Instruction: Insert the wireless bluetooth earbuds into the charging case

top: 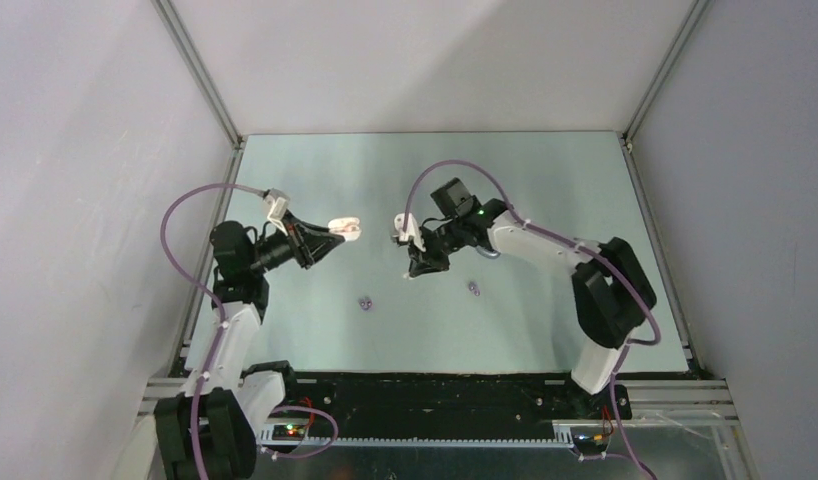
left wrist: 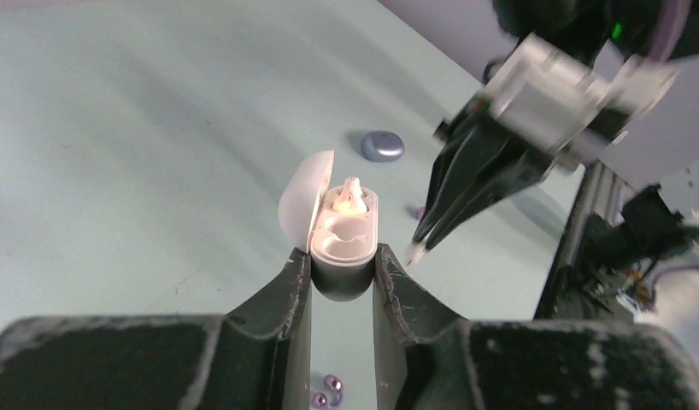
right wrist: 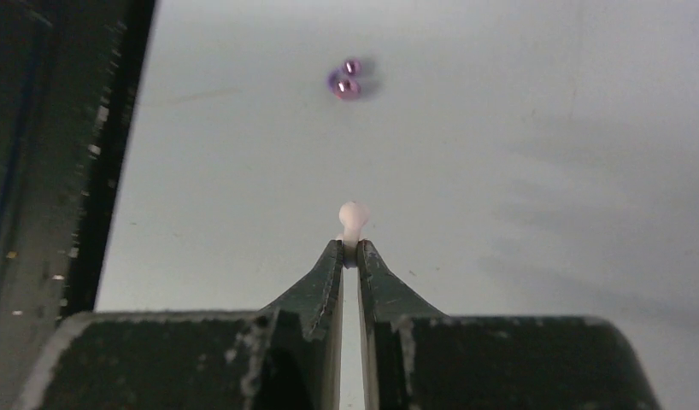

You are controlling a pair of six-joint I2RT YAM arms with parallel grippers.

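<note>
My left gripper [top: 335,238] is shut on the white charging case [left wrist: 344,248], held above the table with its lid [left wrist: 306,202] standing open. One white earbud [left wrist: 351,196] sits in the case's far slot; the near slot [left wrist: 346,227] looks empty. To the right of the case, my right gripper is nearly closed, with a small white earbud [right wrist: 353,217] between its fingertips, the rounded head pointing out. Clear space lies between this earbud and the case in the left wrist view.
Small purple shiny pieces [top: 365,303] lie on the table at front centre, and another pair [top: 474,288] lies farther right. A round blue-grey object [left wrist: 383,145] rests partly hidden beneath the right arm. Most of the pale table [top: 305,320] is bare.
</note>
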